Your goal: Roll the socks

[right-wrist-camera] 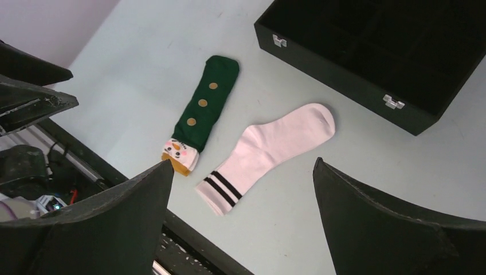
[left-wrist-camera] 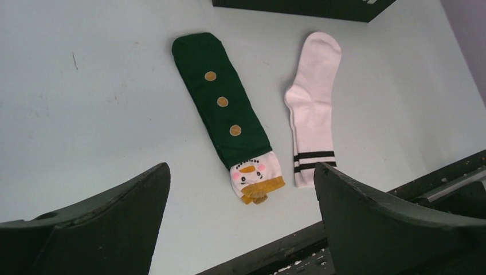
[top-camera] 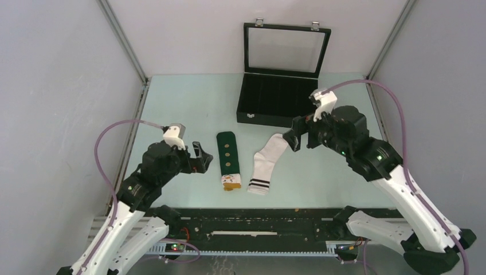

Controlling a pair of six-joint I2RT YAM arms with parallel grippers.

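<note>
Two pairs of socks lie flat and unrolled, side by side on the table. The green socks (top-camera: 228, 153) bear gold dots and a snowman face at the cuff, which points toward the front edge. To their right are the white socks (top-camera: 268, 163) with two black stripes, toe end toward the box. My left gripper stands open to the left of the green socks, nothing between its fingers. Above the table near the white toe hangs my right gripper, also open and empty; in the top view it covers the box's front right corner.
A black box (top-camera: 266, 120) with compartments stands at the back, its glass lid (top-camera: 281, 73) raised and its inside looking empty. Bare table (top-camera: 189, 103) lies to the left and at the right front. A dark rail (top-camera: 252, 220) runs along the front.
</note>
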